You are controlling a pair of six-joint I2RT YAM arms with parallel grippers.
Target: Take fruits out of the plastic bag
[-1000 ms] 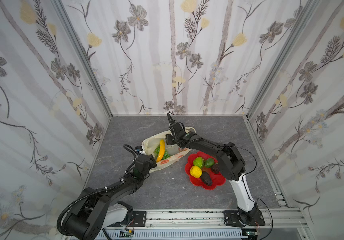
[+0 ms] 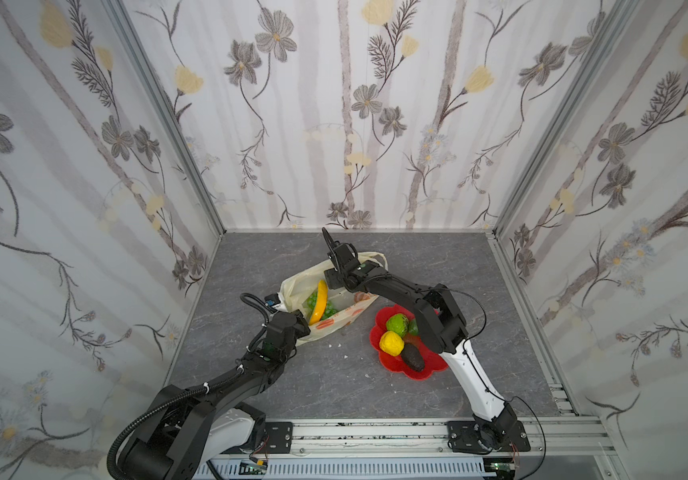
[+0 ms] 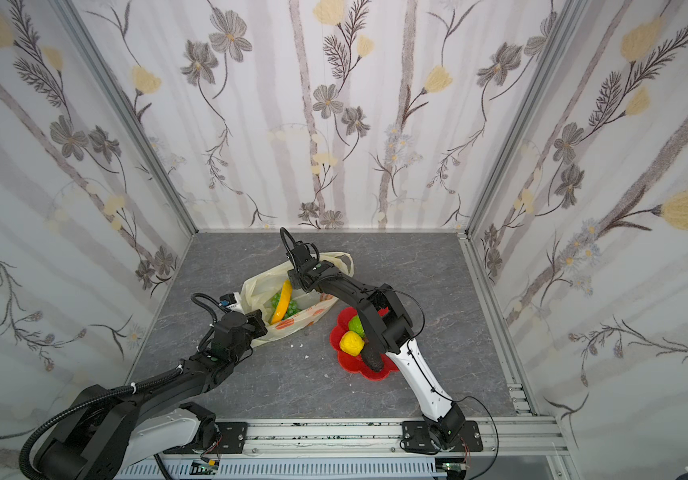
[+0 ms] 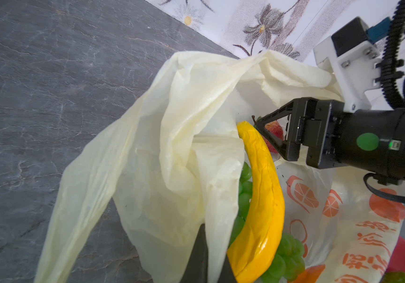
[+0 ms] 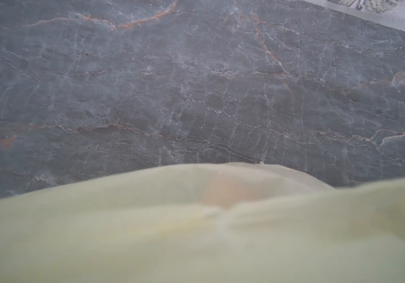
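Observation:
The cream plastic bag (image 2: 303,285) lies open on the table, its mouth upward. Inside it are a yellow banana (image 4: 263,207), green grapes (image 4: 284,257) and a red fruit (image 4: 275,134), partly hidden. At the bag's left edge my left gripper is shut with the thin film between its fingers. My right gripper reaches down into the bag, tips close to the banana's upper end and in front of the red fruit; whether it grips anything cannot be told. The right wrist view shows mostly bare grey table, with bag film (image 5: 202,235) across its lower part, hiding those fingers.
A red petal-shaped bowl (image 2: 392,364) stands right of the bag, holding a yellow fruit (image 2: 392,344), a green one (image 2: 397,323) and a dark one (image 2: 412,357). The right arm passes above its edge. Bare table (image 2: 335,384) lies in front.
My right gripper has shifted left inside the bag toward the banana, its arm now covering more of the bowl. The left gripper and the bag have moved slightly left.

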